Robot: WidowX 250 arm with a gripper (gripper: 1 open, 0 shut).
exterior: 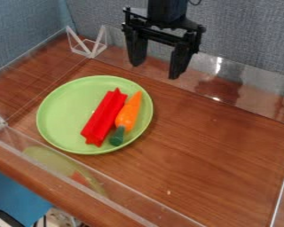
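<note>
My black gripper [159, 53] hangs open over the back of the wooden table, its two fingers spread wide with nothing between them. Below it and to the left, a green plate [60, 110] holds red stick-like items [102, 117] lying side by side and an orange carrot [129, 113] with a green top.
The wooden table [209, 160] is bare to the right of the plate. Clear low walls edge it. A clear corner brace stands at the back left, against grey padded walls.
</note>
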